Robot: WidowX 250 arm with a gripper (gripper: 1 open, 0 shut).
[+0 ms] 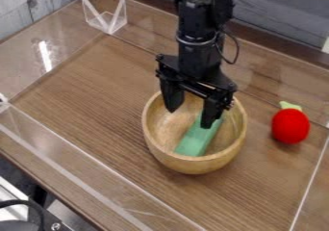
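My black gripper (193, 101) hangs over a tan bowl (180, 152) in the centre of the camera view, its two fingers spread apart and reaching down to about the level of the rim. Inside the bowl, on the right side, lies a long green object (198, 139). The fingers are near its upper end; nothing shows held between them, and whether either touches it I cannot tell.
A red round object (291, 126) lies right of the bowl, with a small pale green piece beside it. A clear angular object (106, 15) stands at the back left. The table (71, 90) is open to the left.
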